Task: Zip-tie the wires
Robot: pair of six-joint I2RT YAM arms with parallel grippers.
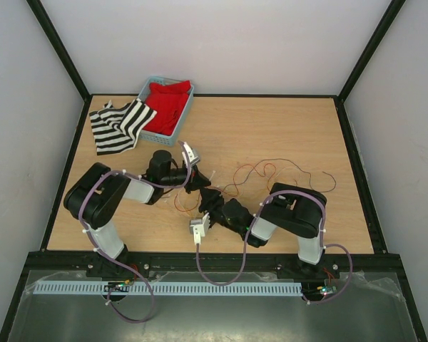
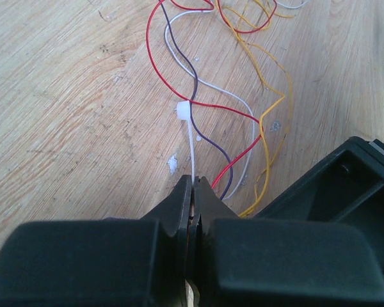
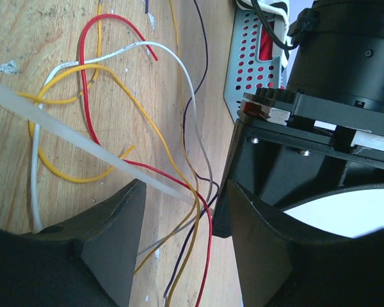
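My left gripper is shut on the thin strap of a white zip tie (image 2: pixel 192 147); the tie's square head stands out beyond the fingertips. Red, purple, white and yellow wires (image 2: pixel 266 147) run past the strap, close to these fingers. In the right wrist view the zip tie (image 3: pixel 83 142) slants across the picture toward the left gripper. My right gripper is part open. Strap and wires show in the gap between its fingers, though how deep they sit there I cannot tell. From the top view both fingertip pairs nearly meet.
Loose wire ends (image 1: pixel 310 174) spread right over the table. At the back left stand a blue-grey basket (image 1: pixel 157 137) with red cloth and a striped cloth (image 1: pixel 115 132). The back right corner of the table is clear. Both arms are very close together.
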